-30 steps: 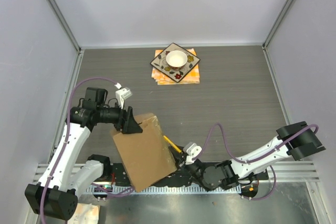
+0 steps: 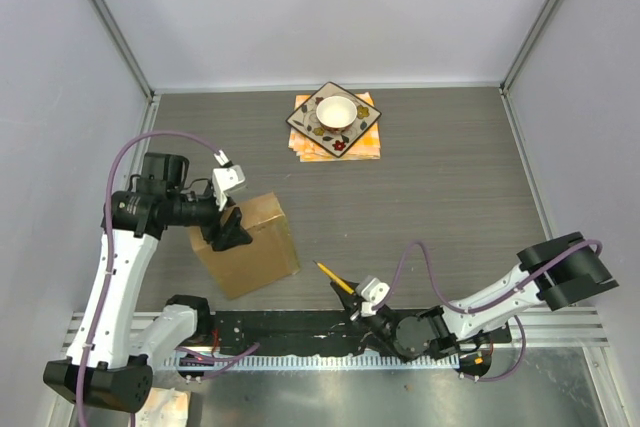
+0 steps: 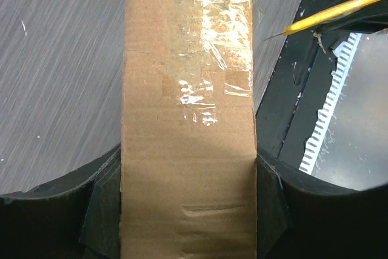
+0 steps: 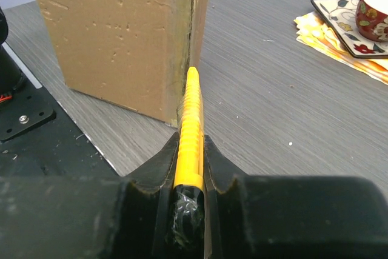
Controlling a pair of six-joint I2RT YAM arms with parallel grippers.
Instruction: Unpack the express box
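Note:
A taped cardboard box point(image 2: 250, 257) stands at the left of the table, with my left gripper point(image 2: 225, 222) shut on it; in the left wrist view its narrow taped side point(image 3: 188, 119) fills the space between the fingers. My right gripper point(image 2: 350, 297) is at the front centre, shut on a yellow cutter with a thin pointed tip, seen also in the left wrist view point(image 3: 336, 10). In the right wrist view the box point(image 4: 109, 40) is upright beyond the cutter, a taped seam along its right edge.
At the back centre a patterned square plate point(image 2: 312, 125) with a bowl point(image 2: 336, 110) rests on orange checked cloths point(image 2: 366, 150). The table's middle and right are clear. A dark strip point(image 2: 250, 332) runs along the front edge.
The left gripper has moved the box left and back from the front edge, away from the cutter. The right gripper with the cutter has shifted only slightly.

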